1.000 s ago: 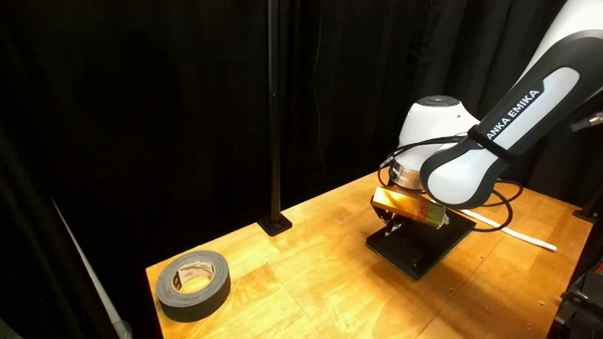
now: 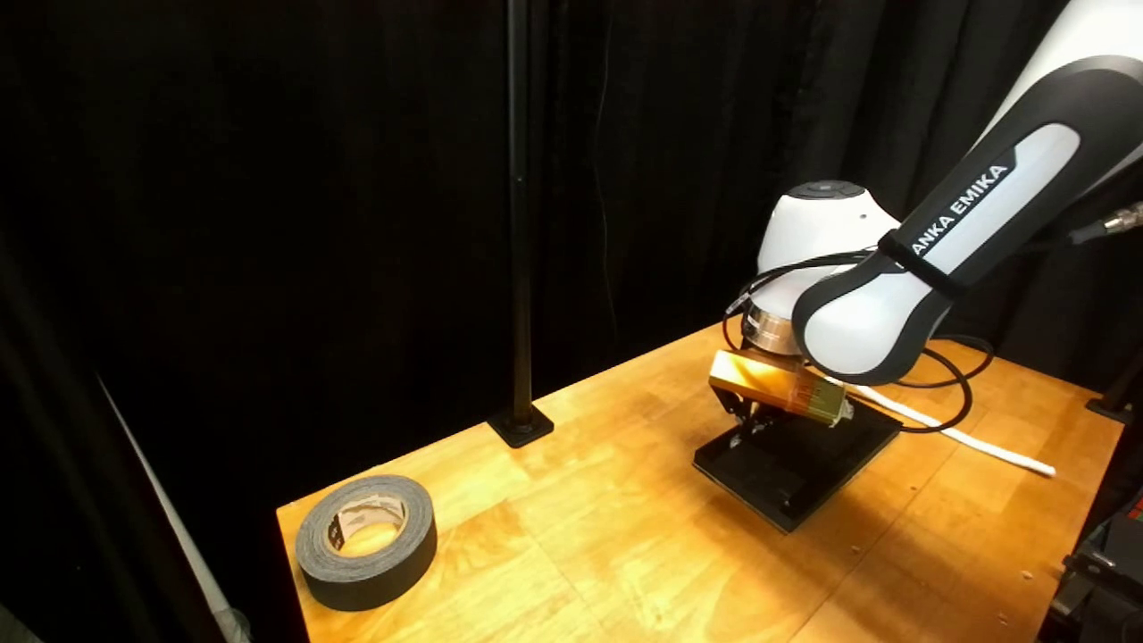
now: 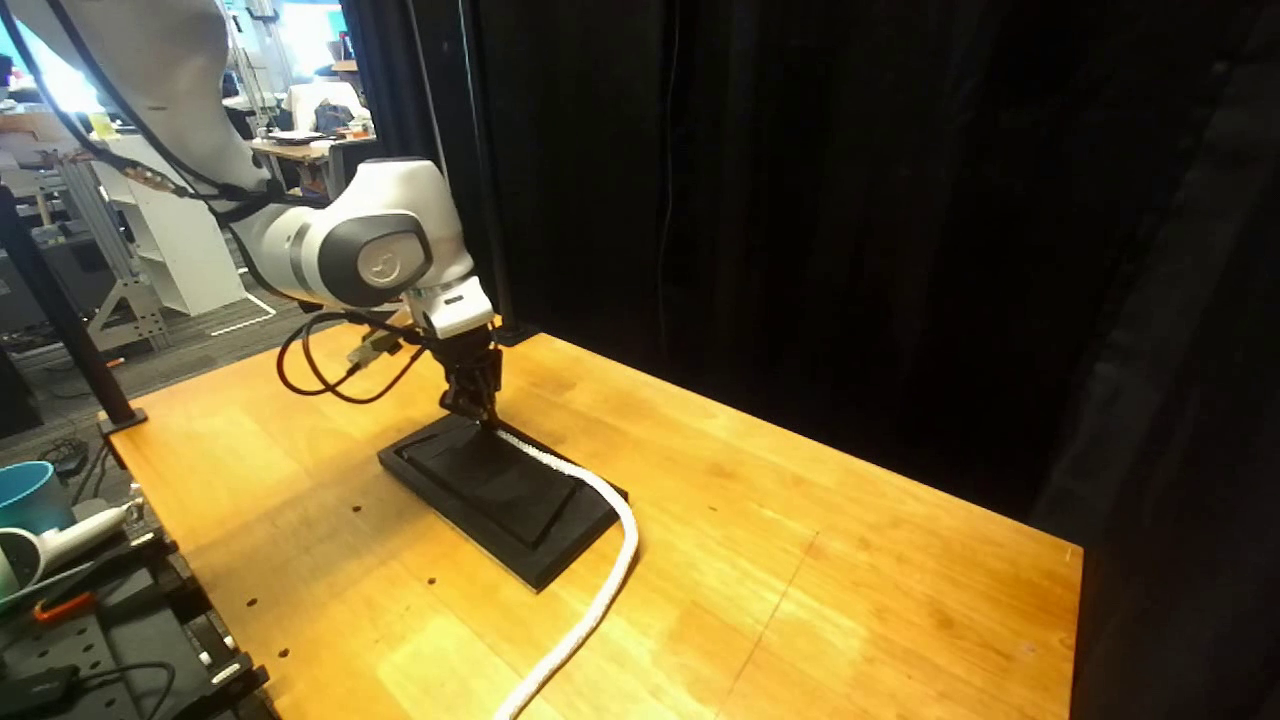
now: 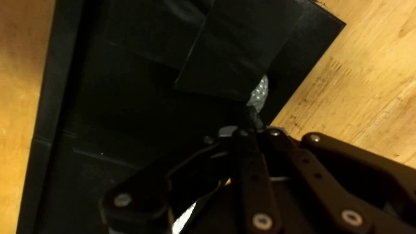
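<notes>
A black rectangular board (image 3: 564, 546) lies flat on the wooden table, with black flaps or sheets on top of it. The white rope (image 3: 618, 564) runs over the table and up onto the board, reaching close to my gripper (image 3: 486, 420). Seen from the wrist, my gripper is shut low over the board near one edge, and nothing clear shows between its fingers. Just past the fingertips, a pale textured piece (image 4: 259, 93) peeks out beside a black flap (image 4: 222, 66). Whether the fingers touch the flap or this piece is too dark to tell.
A roll of dark tape (image 2: 370, 546) sits at the table's far left corner in exterior view 1. A black pole base (image 2: 521, 427) stands at the back edge. Most of the table (image 2: 600, 525) is clear. Black cables (image 3: 324, 360) loop beside the wrist.
In exterior view 1 the wrist and gripper have shifted slightly right and up, and the forearm has swung a little left. Board, rope and tape look unmoved.
</notes>
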